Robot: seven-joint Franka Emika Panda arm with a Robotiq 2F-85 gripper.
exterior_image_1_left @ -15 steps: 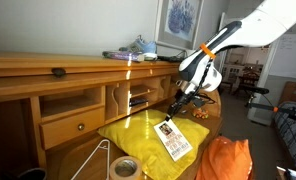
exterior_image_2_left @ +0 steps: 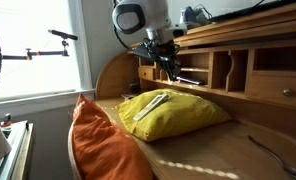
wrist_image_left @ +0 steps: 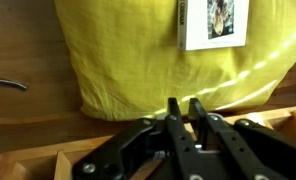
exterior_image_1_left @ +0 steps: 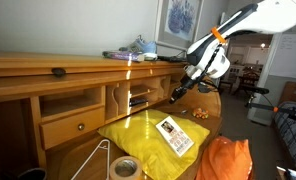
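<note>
A white booklet with a picture on its cover [exterior_image_1_left: 174,135] lies on the yellow cushion [exterior_image_1_left: 138,132]. In the wrist view the booklet [wrist_image_left: 212,22] is at the top, well away from the fingertips. My gripper [exterior_image_1_left: 171,100] hangs above the back edge of the cushion, clear of the booklet. From the other side, the gripper [exterior_image_2_left: 174,78] shows above the far part of the cushion [exterior_image_2_left: 178,112]. In the wrist view, my gripper's fingertips [wrist_image_left: 173,103] are close together with a narrow gap. I can make out no object between them.
An orange cloth or cushion [exterior_image_1_left: 225,158] lies at the front right. A tape roll [exterior_image_1_left: 126,168] sits on the wooden surface at the front. The wooden desk unit with drawers and cubbies [exterior_image_1_left: 73,126] runs along the back, close behind the gripper.
My gripper has risen and moved away from the booklet, while the arm has swung up and back. The booklet lies in about the same place on the cushion.
</note>
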